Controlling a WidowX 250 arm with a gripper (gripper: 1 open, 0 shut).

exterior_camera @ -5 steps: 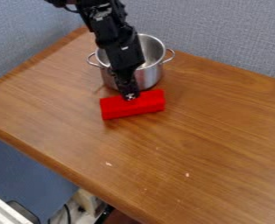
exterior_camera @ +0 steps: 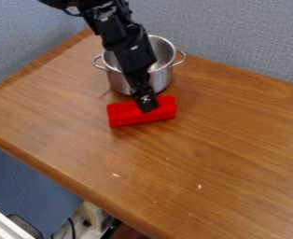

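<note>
A red rectangular block (exterior_camera: pixel 124 116) lies on its side on the wooden table, in front of a steel pot (exterior_camera: pixel 161 70) with two side handles. My black gripper (exterior_camera: pixel 146 101) reaches down from the top left, in front of the pot, with its fingertips low over the middle of the red block. The dark fingers are hard to make out against the pot and block, but they appear apart, with nothing visibly held.
The table (exterior_camera: pixel 212 168) is clear to the right and front. Blue-grey walls stand behind it. Its left edge drops to a lower area with a white object and cables at the bottom left.
The gripper has shifted slightly, its lower part now a little further right over the red block. The block and pot look unmoved.
</note>
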